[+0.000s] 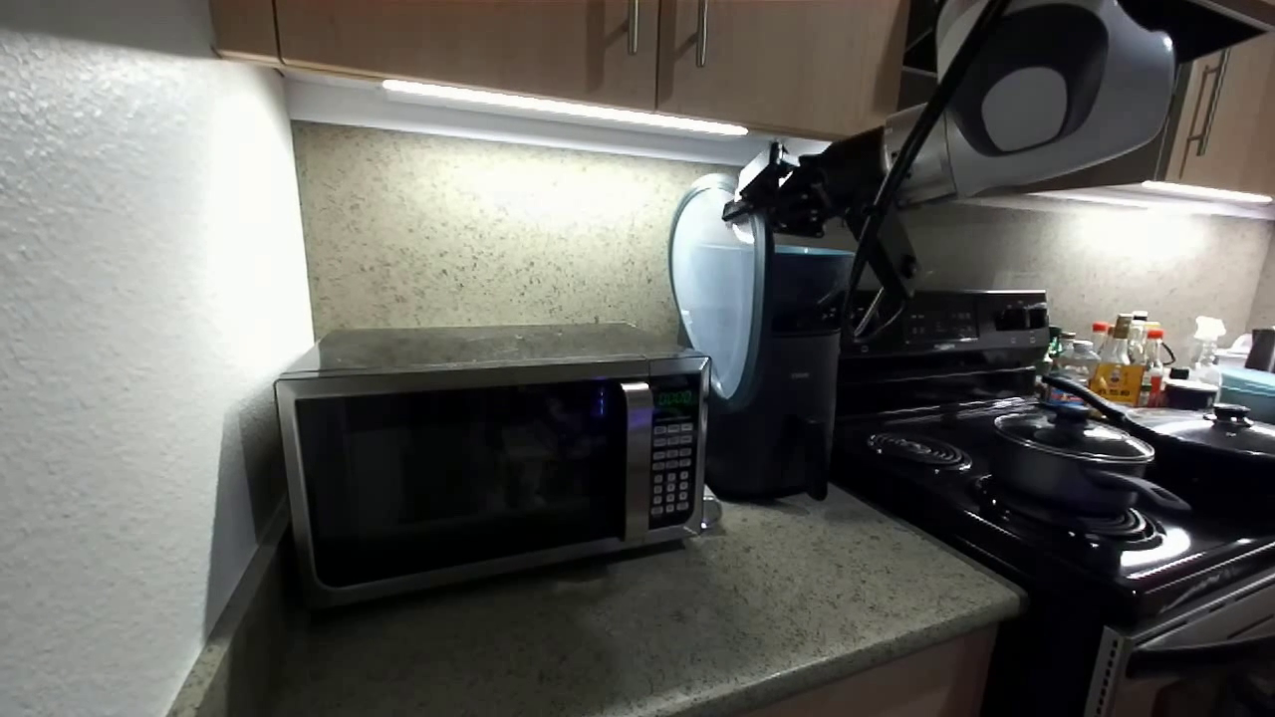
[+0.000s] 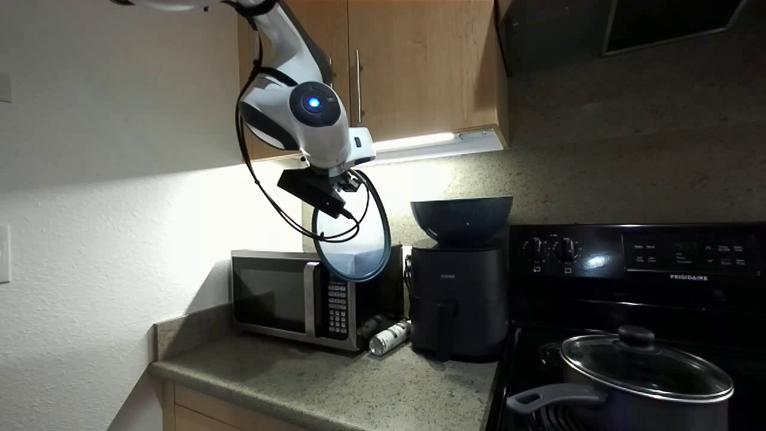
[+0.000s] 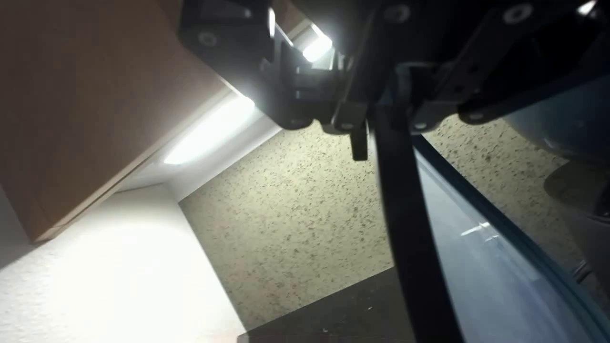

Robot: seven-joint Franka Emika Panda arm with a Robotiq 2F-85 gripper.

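A round, see-through lid [image 1: 714,269] with a blue-grey rim hangs roughly upright in the air. My gripper [image 1: 749,215] is shut on its upper edge. In the second exterior view the lid [image 2: 353,252] overlaps the microwave's right side, and my gripper [image 2: 352,185] is at its top. From the wrist, the lid's dark rim [image 3: 409,223] runs down from between the fingers, with its pale clear face [image 3: 486,268] to the right. A blue bowl [image 2: 463,219] rests on the black air fryer [image 2: 459,301].
A silver and black microwave [image 1: 490,466] stands left of the air fryer. A bottle [image 2: 391,337] lies between them. Overhead are wooden cabinets [image 2: 423,72] with a light strip. To the right, a lidded pot [image 1: 1070,454] sits on the stove. The counter's front [image 1: 765,597] is clear.
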